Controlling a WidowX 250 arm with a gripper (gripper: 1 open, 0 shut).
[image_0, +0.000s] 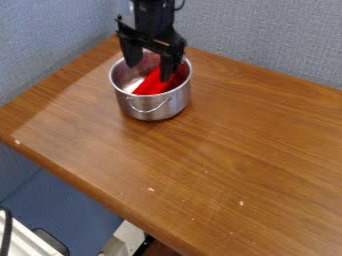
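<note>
A steel pot (150, 106) with a wire handle stands on the wooden table (227, 170) toward the back left. Inside it lies an elongated red object (152, 84). My black gripper (147, 62) hangs over the pot, its open fingers reaching down to the rim and partly hiding the red object and the pot's interior.
The right and front of the table are clear. Padded grey walls stand behind and to the left. A blue floor and some white and black items show below the table's left edge.
</note>
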